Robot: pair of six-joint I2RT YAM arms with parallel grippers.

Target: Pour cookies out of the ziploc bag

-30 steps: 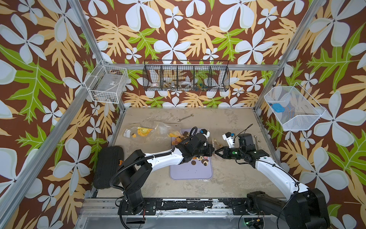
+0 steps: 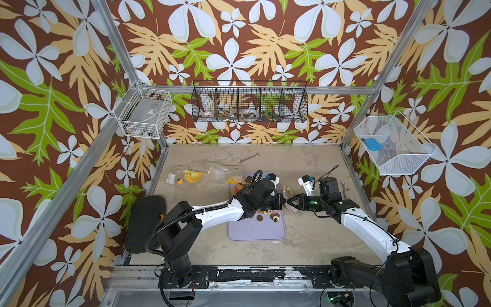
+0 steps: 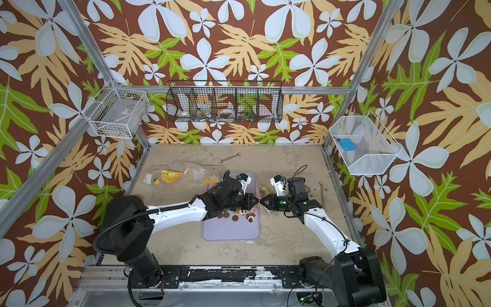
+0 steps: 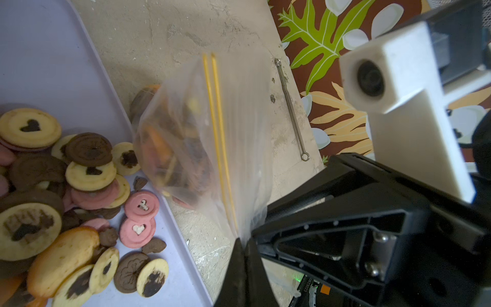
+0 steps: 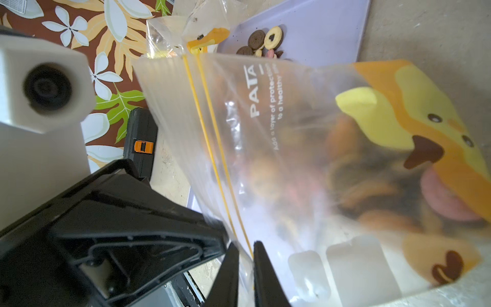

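A translucent ziploc bag point(image 4: 184, 133) point(image 5: 317, 153) with a yellow zip and cookies inside is between my two grippers, just right of a lilac tray point(image 2: 255, 230) with loose cookies point(image 4: 92, 176). My left gripper point(image 2: 281, 202) is shut on the bag's top at the zip, as the left wrist view shows. My right gripper point(image 2: 291, 202) faces it; in the right wrist view its fingers point(image 5: 260, 276) are shut at the zip edge, and whether they pinch the bag is unclear.
More plastic bags point(image 2: 194, 176) lie left of the tray. A wrench point(image 2: 249, 157) lies at the back, a black case point(image 2: 143, 222) at the left. Wire baskets point(image 2: 250, 105) hang above. Bare table surrounds the tray's front.
My right gripper and arm have shifted slightly left, toward my left gripper. The left arm has also shifted slightly left.
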